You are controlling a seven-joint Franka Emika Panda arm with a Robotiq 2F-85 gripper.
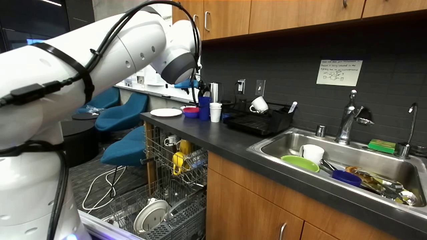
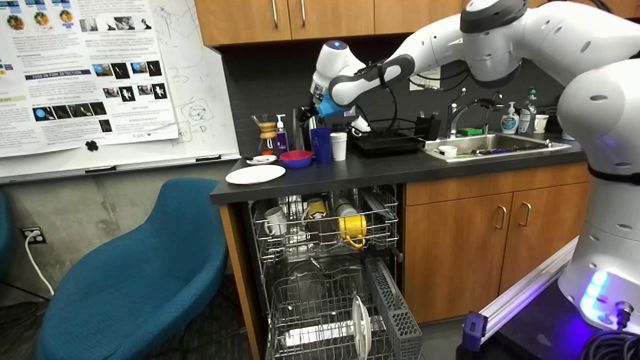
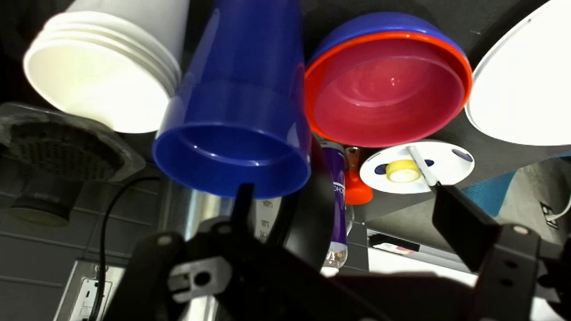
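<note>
My gripper is open above the back of the counter, nothing between its fingers. In the wrist view its left finger (image 3: 244, 206) overlaps the near rim of a tall blue cup (image 3: 235, 112); whether it touches or reaches inside, I cannot tell. The right finger (image 3: 460, 224) is out past a small white dish (image 3: 455, 171) holding a yellow item. A red bowl (image 3: 391, 91) nested in a blue one sits beside the cup. Exterior view 2 puts the gripper (image 2: 308, 114) just over the blue cup (image 2: 321, 147), its fingers hard to make out.
Stacked white cups (image 2: 339, 147) stand right beside the blue cup, a white plate (image 2: 255, 174) near the counter's left end. A kettle (image 1: 215, 92) and a soap bottle (image 2: 281, 135) crowd behind. Below, the dishwasher racks (image 2: 324, 231) are pulled out. Counter before the drying rack (image 1: 260, 122) is clear.
</note>
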